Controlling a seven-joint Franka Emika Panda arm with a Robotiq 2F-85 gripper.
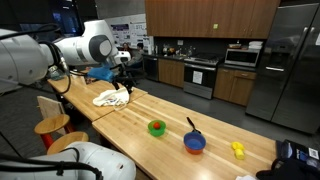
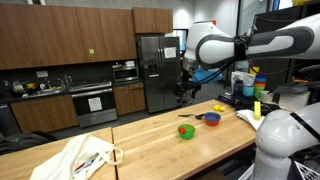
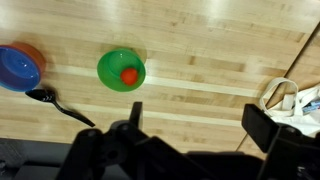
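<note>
My gripper hangs high over the wooden table with its two dark fingers wide apart and bare tabletop showing between them. A green bowl stands on the table with a small red object inside. Close by is a blue bowl, whose inside I cannot make out fully. A black long-handled utensil lies between the two bowls, near the table edge. In exterior view 1 the gripper is above the table's left part, well apart from both bowls.
A crumpled white cloth covers part of the table on the side away from the bowls. A yellow object rests beyond the blue bowl. Dark items sit at the right edge. The table's middle holds the two bowls and the utensil.
</note>
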